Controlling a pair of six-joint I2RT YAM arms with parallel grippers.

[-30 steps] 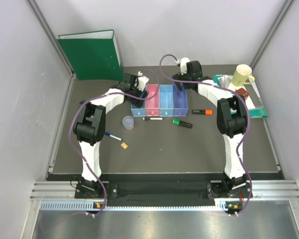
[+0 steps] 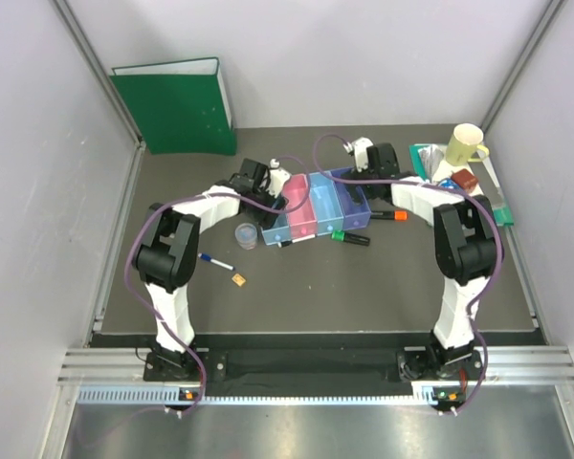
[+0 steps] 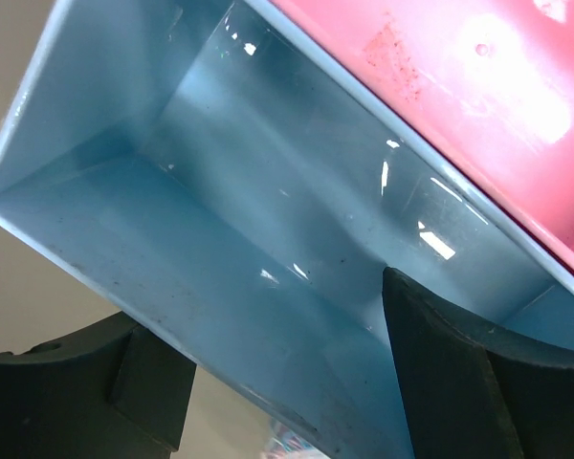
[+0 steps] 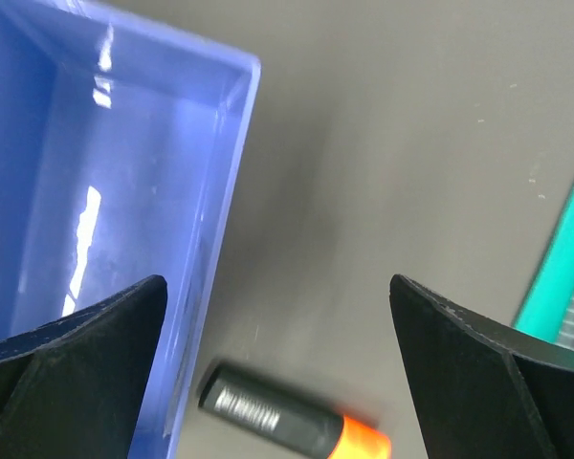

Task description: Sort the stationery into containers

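A four-compartment organizer (image 2: 327, 203), light blue, pink, light blue and dark blue, stands in the middle. My left gripper straddles the outer wall of the leftmost light-blue bin (image 3: 220, 153), part open, one finger inside. My right gripper stands open at the dark-blue bin (image 4: 115, 182). An orange-capped marker (image 2: 390, 215), a green-capped marker (image 2: 352, 238), a black-and-white marker (image 2: 297, 240) and a blue-capped pen (image 2: 220, 264) lie on the table.
A cup (image 2: 246, 236) and a small yellow item (image 2: 238, 279) lie front left. A green binder (image 2: 172, 110) stands at the back left. A tray with a yellow mug (image 2: 464, 145) is at the right. The front middle is clear.
The organizer has shifted slightly rightward and turned, its right end now further right. Both arms have moved with it, the left toward the front, the right to the right.
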